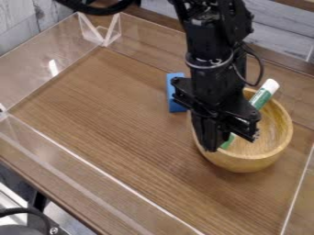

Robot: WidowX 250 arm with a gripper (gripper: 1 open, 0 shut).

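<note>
The black gripper [216, 138] of the arm is over and partly inside a round wooden bowl [249, 161] at the right of the table. Whether its fingers are open or shut is hard to tell. A white and green cylindrical object [263, 95] sticks up at the bowl's back right, and some green shows behind the gripper inside the bowl, which is largely hidden.
A blue block [175, 92] stands left of the bowl, partly behind the arm. The wooden table [92, 128] is clear across the left and front. Clear edging runs along the left side.
</note>
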